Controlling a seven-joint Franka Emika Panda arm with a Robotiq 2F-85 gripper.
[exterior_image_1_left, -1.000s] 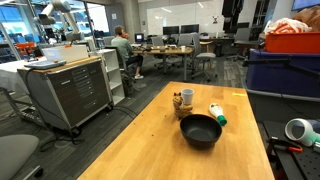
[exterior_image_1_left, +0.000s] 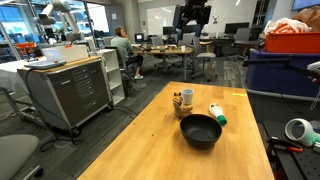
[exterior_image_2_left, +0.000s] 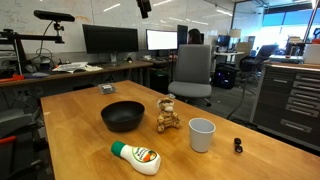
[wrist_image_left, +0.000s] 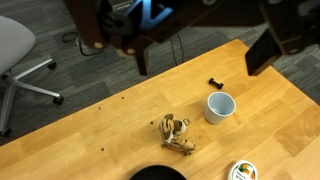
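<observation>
My gripper is open high above the table, its dark fingers (wrist_image_left: 138, 62) wide apart with nothing between them. Below it in the wrist view are a small tan plush animal (wrist_image_left: 174, 134) and a white cup (wrist_image_left: 220, 105). A black bowl (wrist_image_left: 158, 173) is partly cut off by the bottom edge. Beside it shows the end of a white bottle (wrist_image_left: 243, 172). From the second exterior view, the bottle (exterior_image_2_left: 136, 157) lies on its side in front, the bowl (exterior_image_2_left: 123, 116) is empty, and the plush (exterior_image_2_left: 168, 114) sits upright between bowl and cup (exterior_image_2_left: 201, 135).
A small black object (exterior_image_2_left: 238, 145) rests on the table past the cup. The near part of the wooden table (exterior_image_1_left: 140, 155) is bare. An office chair (exterior_image_2_left: 193, 70) and a drawer cabinet (exterior_image_1_left: 75, 90) stand beyond the table.
In exterior view 1 the arm's dark end has moved left, from the upper right toward the upper middle. The objects on the table have not moved.
</observation>
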